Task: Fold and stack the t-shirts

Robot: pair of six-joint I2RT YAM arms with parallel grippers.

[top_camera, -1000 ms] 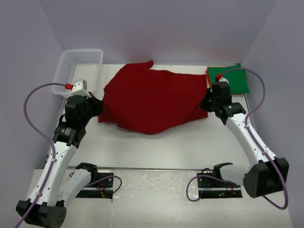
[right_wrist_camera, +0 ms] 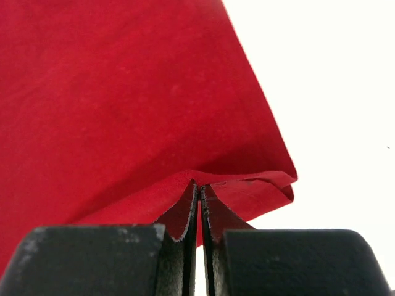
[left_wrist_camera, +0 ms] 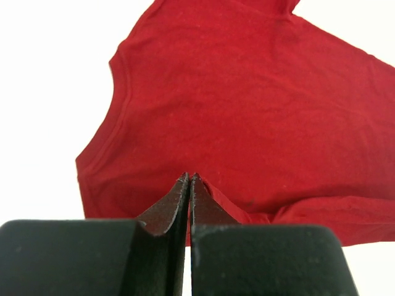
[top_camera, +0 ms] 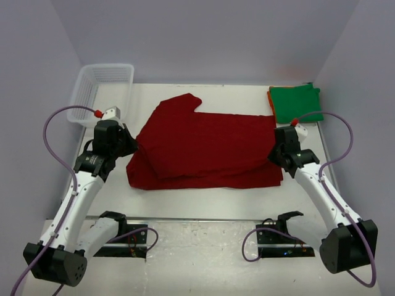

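Observation:
The red t-shirt [top_camera: 210, 135] lies spread over the middle of the table, its near part partly folded with a strip showing along the front. At its left end, my left gripper [top_camera: 136, 145] is shut on a raised ridge of the red cloth, which runs up to the fingertips in the left wrist view [left_wrist_camera: 191, 179]. My right gripper [top_camera: 270, 158] is shut on a pinch of the same shirt near its right edge; the lifted fold meets the fingertips in the right wrist view [right_wrist_camera: 199, 185]. One sleeve [top_camera: 185, 102] points away at the back left.
A folded green shirt [top_camera: 296, 103] lies on an orange one [top_camera: 270, 102] at the back right. The empty white basket [top_camera: 75, 92] stands at the back left. Bare table [top_camera: 197, 206] shows along the front.
The whole shirt slid toward the front with both grippers. Compared with about a second ago, its near edge is closer to the front, and the left and right grippers are also slightly closer to the front.

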